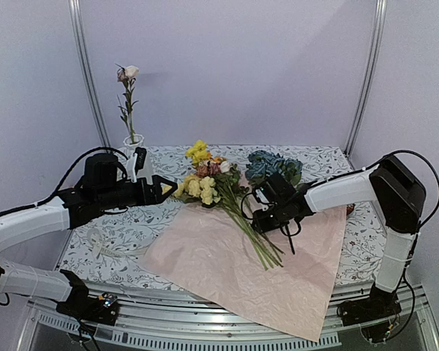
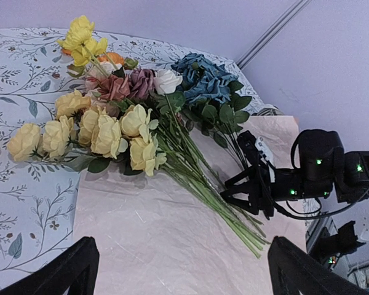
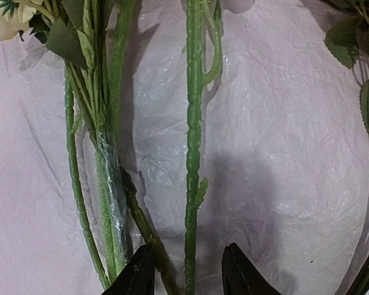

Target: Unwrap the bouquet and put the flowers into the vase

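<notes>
Yellow, pink and white flowers [image 1: 205, 189] lie on pink paper, their long green stems [image 2: 215, 200] fanning toward the front right. Blue flowers [image 1: 267, 167] rest just to their right. Behind my left arm the white vase [image 1: 133, 140] holds a few upright blooms [image 1: 129, 75]. My left gripper is open and empty, left of the yellow blooms. Low over the stems, my right gripper has its fingers partly apart. In the right wrist view a single green stem [image 3: 192, 147] runs between them, with gaps on both sides; a brown stem [image 3: 149, 233] passes by the left finger.
The pink paper [image 1: 241, 292] covers the table's middle and hangs over its front edge. Patterned tabletop [image 1: 117, 252] is mostly bare at front left. Walls close off the back and sides. A clear strip-like item [image 1: 106, 247] lies at left.
</notes>
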